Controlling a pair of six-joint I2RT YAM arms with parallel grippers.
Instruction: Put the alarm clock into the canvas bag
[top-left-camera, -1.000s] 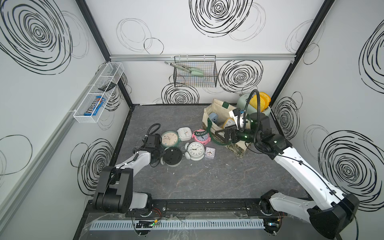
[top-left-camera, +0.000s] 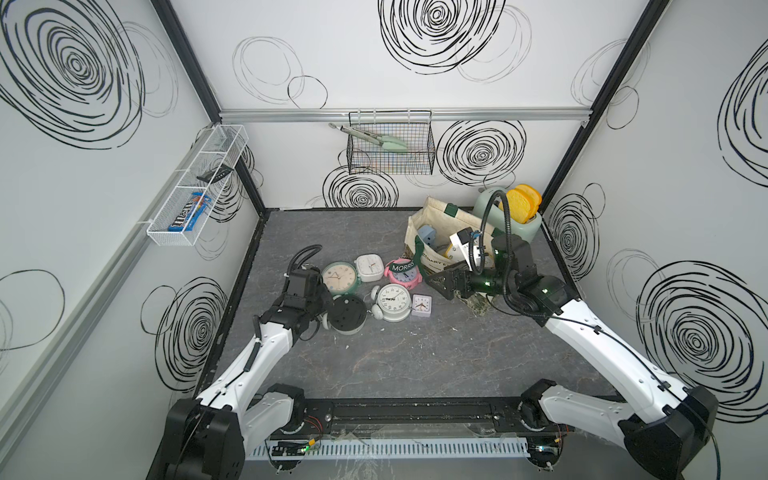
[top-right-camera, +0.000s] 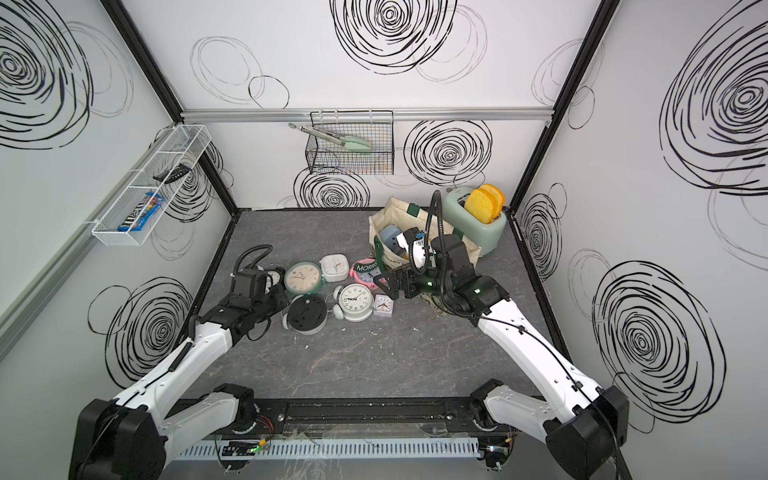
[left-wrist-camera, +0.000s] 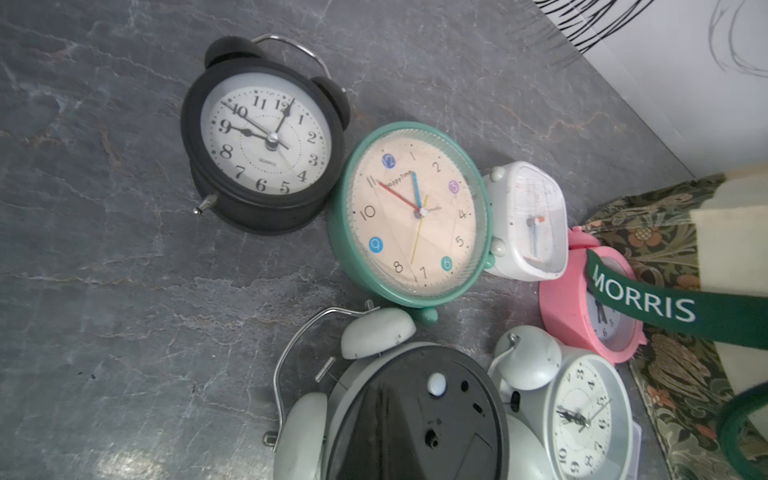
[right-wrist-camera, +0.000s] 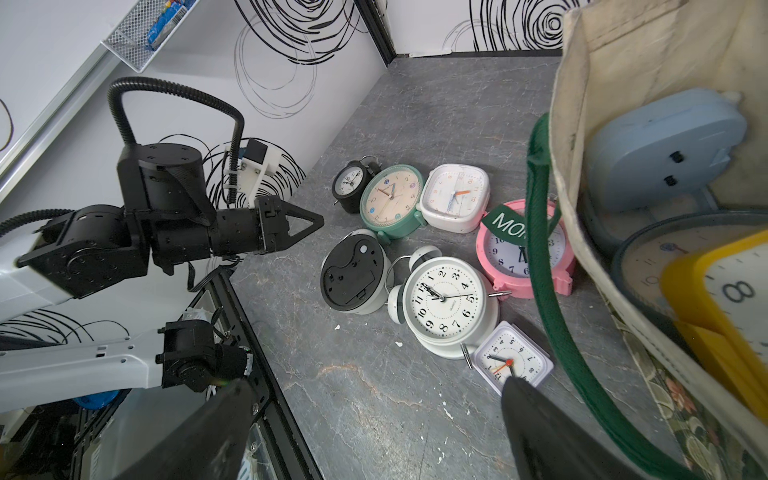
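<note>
Alarm clocks cluster mid-table: black (left-wrist-camera: 264, 136), green (left-wrist-camera: 408, 216), white square (top-left-camera: 369, 267), pink (right-wrist-camera: 512, 260), upright-faced white (right-wrist-camera: 444, 300), one black back-up (top-left-camera: 347, 313), small square (right-wrist-camera: 512, 356). The canvas bag (top-left-camera: 432, 216), right of them, holds a blue clock (right-wrist-camera: 664, 152), a yellow one (right-wrist-camera: 732, 312) and others. My left gripper is shut above the left end of the cluster, nothing seen between its fingers. My right gripper stands open beside the bag's front left and the small square clock, empty.
A green container (top-right-camera: 484, 232) with yellow items stands behind the bag at the right. Wire baskets hang on the back (top-left-camera: 392, 160) and left walls (top-left-camera: 180, 232). The table's front and back left are clear.
My left arm has raised its gripper and moved it slightly right. My right gripper has moved slightly left and down at the bag's front.
</note>
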